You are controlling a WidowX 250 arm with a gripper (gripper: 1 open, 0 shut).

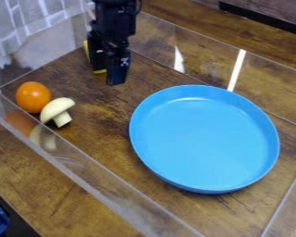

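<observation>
My black gripper (108,72) hangs open at the top centre of the camera view, above the wooden surface. Just behind it, partly hidden, is a yellow object (95,61). An orange round object (34,96) and a cream mushroom (58,110) lie at the left, below and left of the gripper. A large blue plate (205,137) takes up the right half.
A clear wall or strip runs along the left and lower edges of the wooden surface (89,167). The surface is bare at the upper right and below the mushroom.
</observation>
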